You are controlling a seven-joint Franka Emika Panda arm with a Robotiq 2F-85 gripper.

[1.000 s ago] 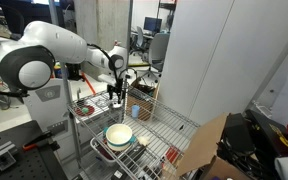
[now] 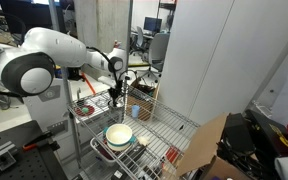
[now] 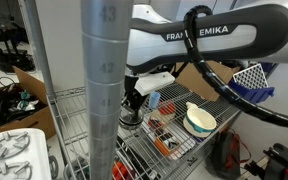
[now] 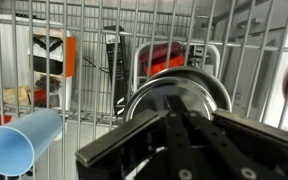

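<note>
A silver round metal bowl or lid (image 4: 147, 97) lies on the wire rack under my gripper. In the wrist view the black fingers overlap its middle and look shut close together; nothing shows between them. The hand hides much of the round piece, so contact is hard to judge. From exterior view 2, the gripper (image 3: 135, 104) is low over the same metal piece (image 3: 131, 121). In exterior view 1 the gripper (image 2: 114, 97) is small and dark near the rack's far left part.
A light blue cup (image 4: 22, 143) is beside the metal piece on the wire rack. A cream and green bowl (image 2: 118, 134) sits nearer the front. An open cardboard box (image 2: 206, 145) stands at the right. A pale post (image 3: 94, 90) blocks part of exterior view 2.
Over the last second the arm has come down a little at the rack's far left. The bowl, cup and box have not visibly moved.
</note>
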